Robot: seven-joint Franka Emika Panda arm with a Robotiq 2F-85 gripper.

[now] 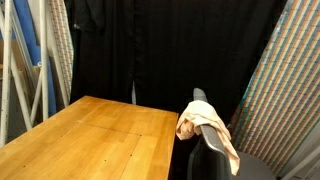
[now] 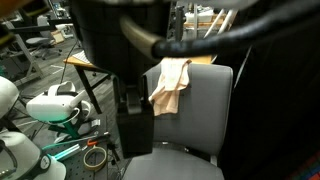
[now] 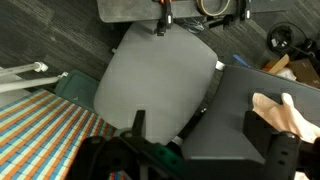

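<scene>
A peach-coloured cloth [image 1: 208,125] hangs over the top of a dark chair's backrest [image 1: 202,100]. From the second exterior view, the cloth [image 2: 170,82] drapes down the front of the grey backrest [image 2: 203,105]. In the wrist view my gripper is open above the chair, its black fingers wide apart with nothing between them. The cloth [image 3: 292,118] shows at the right edge there, partly covered by the right finger. Dark parts of my arm and gripper fill the top centre of the second exterior view. The first exterior view shows no gripper.
A bare wooden table [image 1: 95,140] stands beside the chair, with black curtains [image 1: 160,50] behind. The grey chair seat [image 3: 160,75] is empty. Cables and a roll of tape [image 2: 95,157] lie at the lower left of the second exterior view.
</scene>
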